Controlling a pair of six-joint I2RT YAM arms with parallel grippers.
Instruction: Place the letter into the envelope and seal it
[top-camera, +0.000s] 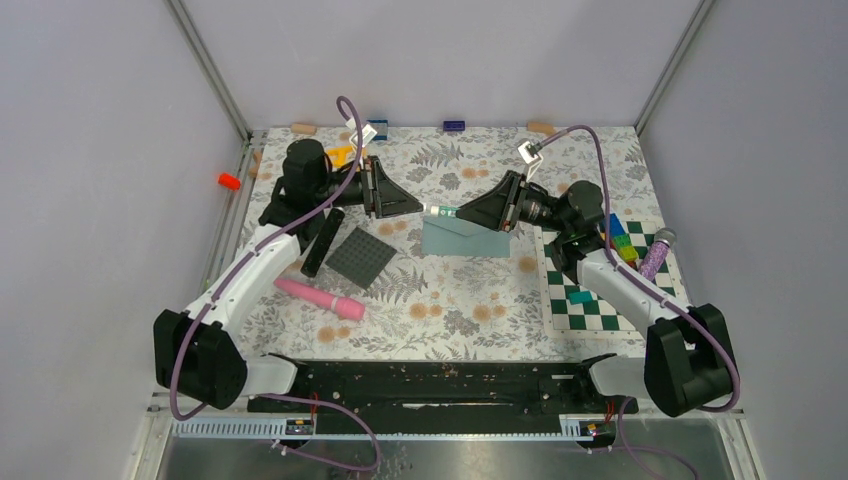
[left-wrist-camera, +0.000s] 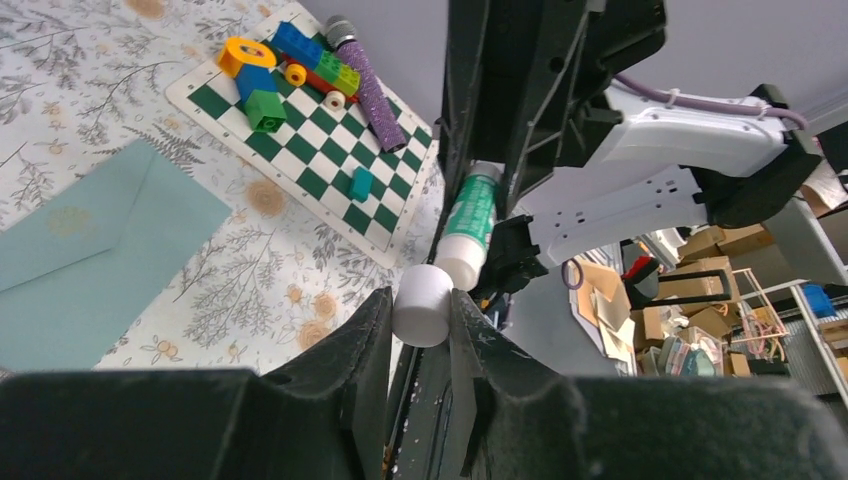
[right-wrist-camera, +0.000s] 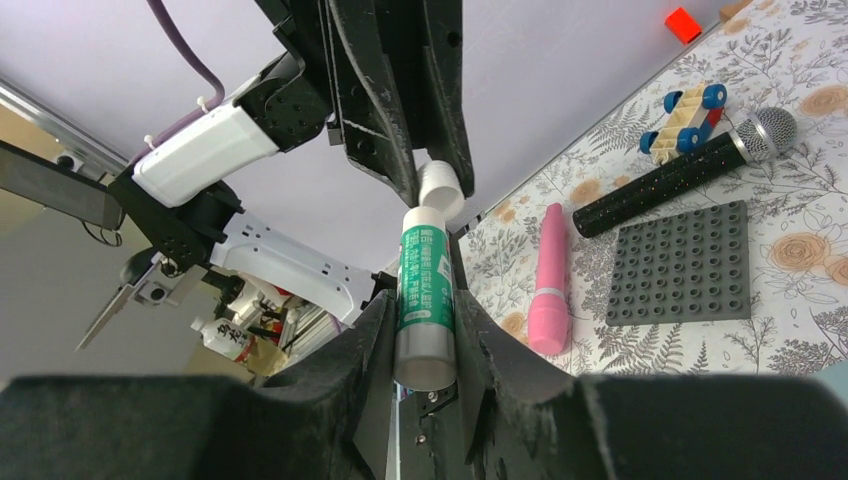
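Over the table, my right gripper (top-camera: 459, 212) is shut on a green-and-white glue stick (right-wrist-camera: 425, 280), its white end pointing at my left gripper (top-camera: 421, 208). That left gripper is shut on a small white cap (left-wrist-camera: 422, 305), which faces the stick's end. In the left wrist view the cap and the stick look close but slightly offset; whether they touch I cannot tell. The pale blue-green envelope (top-camera: 468, 242) lies flat below, its upper part partly covered by my right gripper in the top view. No separate letter shows.
A grey studded plate (top-camera: 361, 257), a black microphone (right-wrist-camera: 690, 170) and a pink flashlight (top-camera: 320, 298) lie on the left. A checkered board (top-camera: 590, 318) with toy blocks and a purple microphone (top-camera: 655, 256) is on the right. The front middle of the table is clear.
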